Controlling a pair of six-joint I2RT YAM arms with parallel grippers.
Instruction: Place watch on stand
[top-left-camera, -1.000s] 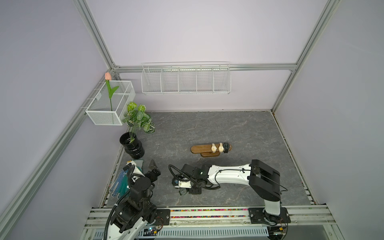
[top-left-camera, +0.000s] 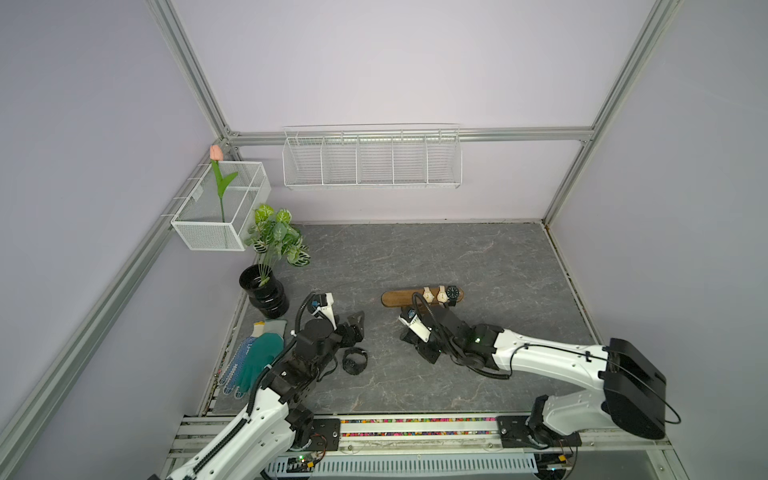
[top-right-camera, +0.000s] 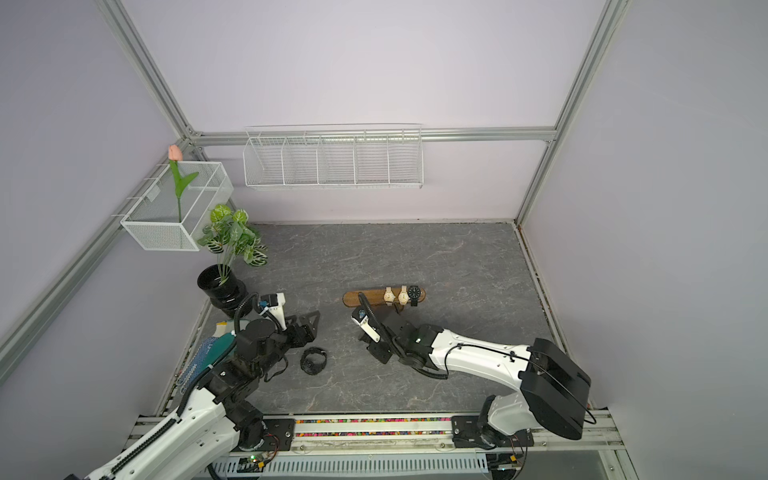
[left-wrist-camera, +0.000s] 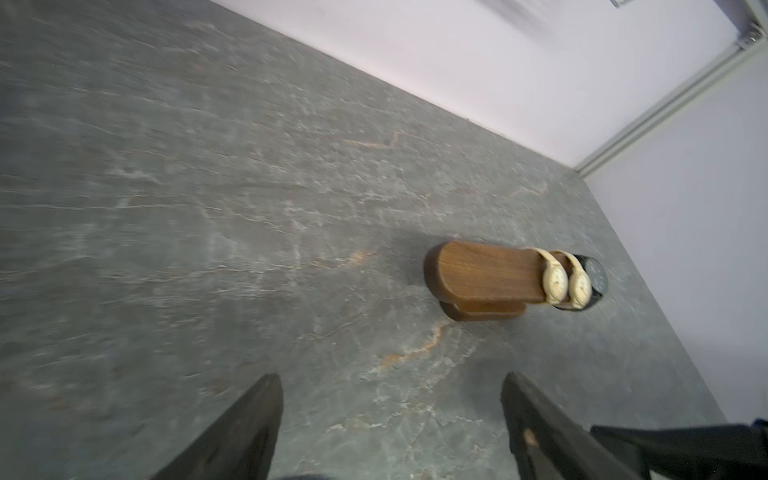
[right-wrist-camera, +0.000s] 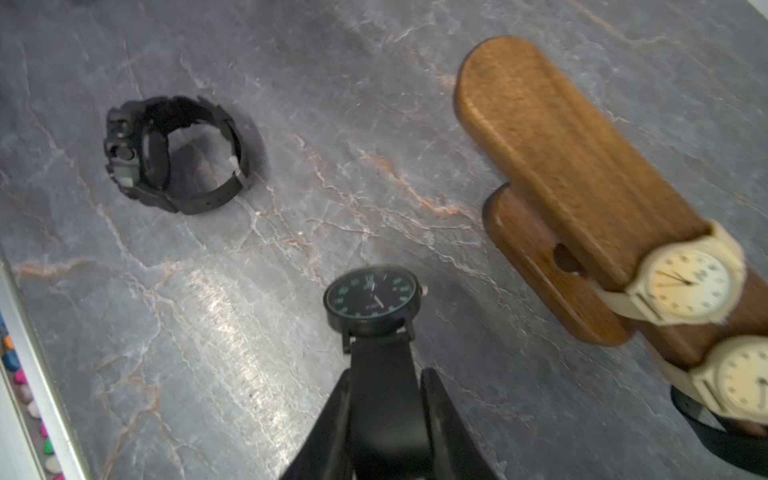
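The wooden stand (top-left-camera: 400, 297) holds two cream watches (right-wrist-camera: 689, 280) and a dark watch (top-left-camera: 452, 293) at its right end. In the right wrist view a black watch (right-wrist-camera: 373, 296) hangs by its strap, which my right gripper is shut on, just left of the stand. Another black watch (right-wrist-camera: 212, 196) lies on the table. My left gripper stands open, with nothing seen between its fingers, above the table left of the stand.
A potted plant (top-left-camera: 264, 296) and gloves (top-left-camera: 257, 364) are at the left. Wire baskets (top-left-camera: 372, 160) hang on the walls. The back of the table is clear.
My right gripper has moved back and to the right toward the stand, uncovering the watch on the table. My left gripper has moved right.
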